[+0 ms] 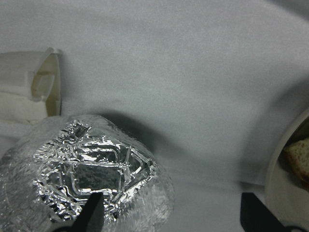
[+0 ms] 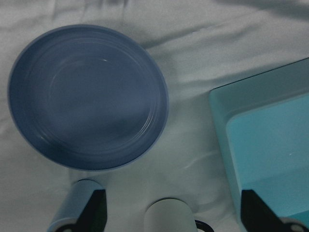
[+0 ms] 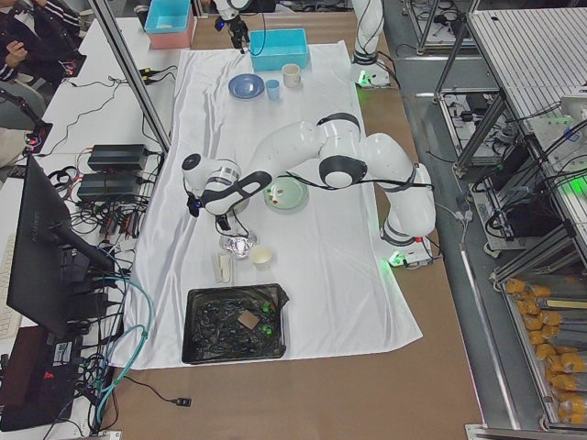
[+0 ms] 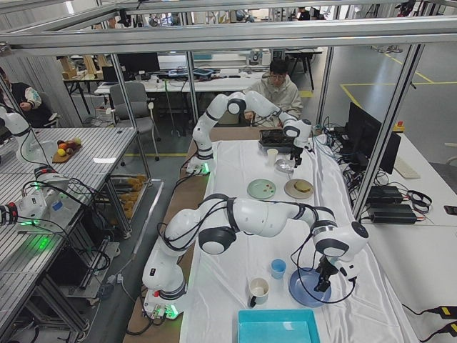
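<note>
My left gripper is open above a foil-covered round item (image 1: 91, 179), with no object between its fingers. Left of it in the left wrist view lies a white plastic item (image 1: 26, 82); at the right is a plate (image 1: 280, 203) with bread (image 1: 299, 157). My right gripper is open over the blue plate (image 2: 87, 96), blue cup (image 2: 72, 203), white mug (image 2: 169, 217) and cyan bin (image 2: 260, 140).
A green plate (image 3: 286, 194), a cream cup (image 3: 260, 257) and a black bag-lined tray (image 3: 220, 321) share the white cloth. Monitor and cables (image 3: 55, 257) border the left side.
</note>
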